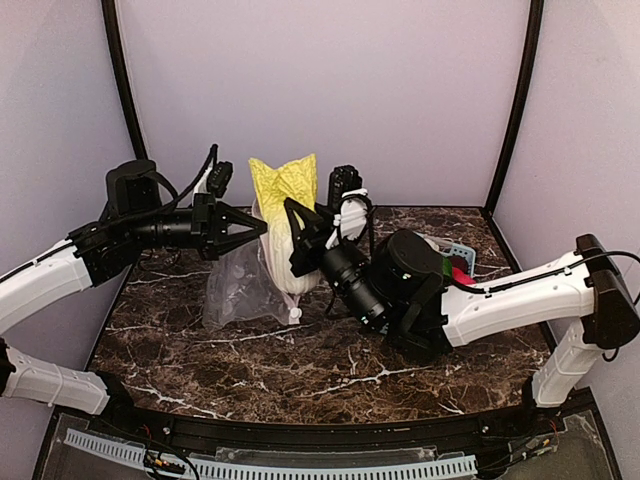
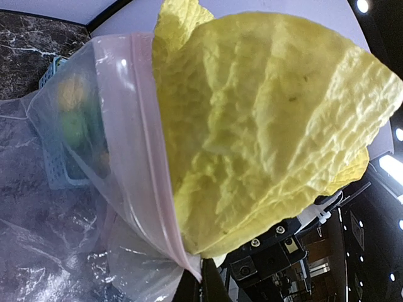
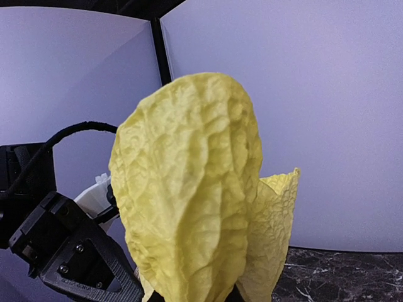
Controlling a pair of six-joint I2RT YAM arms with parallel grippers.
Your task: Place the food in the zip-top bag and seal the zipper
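A napa cabbage with a white base (image 1: 290, 262) and yellow leaves hangs upright, leaf end up, beside the clear zip top bag (image 1: 240, 290). My right gripper (image 1: 293, 238) is shut around it; in the right wrist view the leaves (image 3: 189, 182) hide most of the fingers. At the bag's rim, my left gripper (image 1: 266, 230) is shut, its dark fingertips pinching the thin pink zip edge in the left wrist view. That zip strip (image 2: 135, 126) runs close along the leaves. A white slider (image 1: 295, 315) sits low on the strip. Whether the base is inside the mouth, I cannot tell.
Behind the right arm stands a blue basket (image 1: 460, 256) holding red and green food, partly hidden. The dark marble table (image 1: 250, 375) is clear in front. Both grippers are close together around the bag's mouth.
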